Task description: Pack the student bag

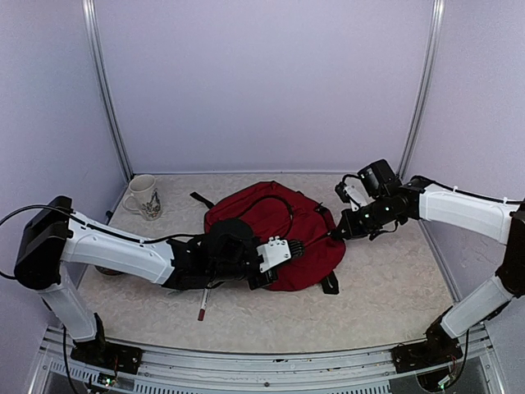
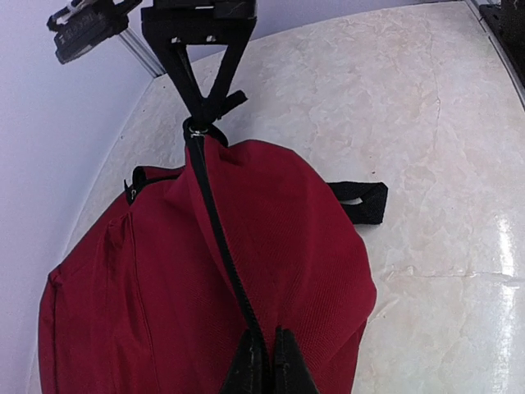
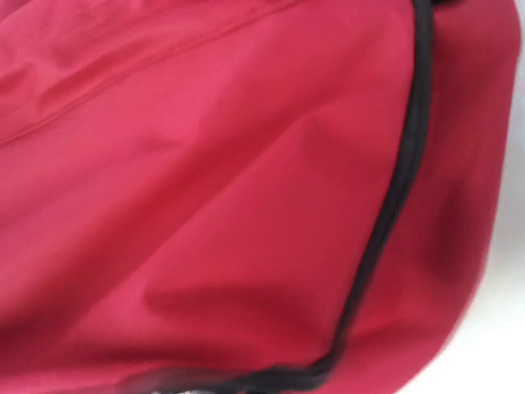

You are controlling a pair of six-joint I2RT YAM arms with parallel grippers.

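A red backpack [image 1: 254, 205] lies rumpled in the middle of the table, its fabric filling the right wrist view [image 3: 246, 205]. In the left wrist view my left gripper is shut on the black zipper strip [image 2: 217, 222], which runs taut up to my right gripper. The right gripper is shut at the zipper's far end, at the bag's right side in the top view. The inside of the bag is not visible.
A patterned white mug [image 1: 143, 197] stands at the back left. A pen-like item [image 1: 202, 309] lies in front of the bag, partly under my left arm. The front right of the table [image 1: 394, 304] is clear.
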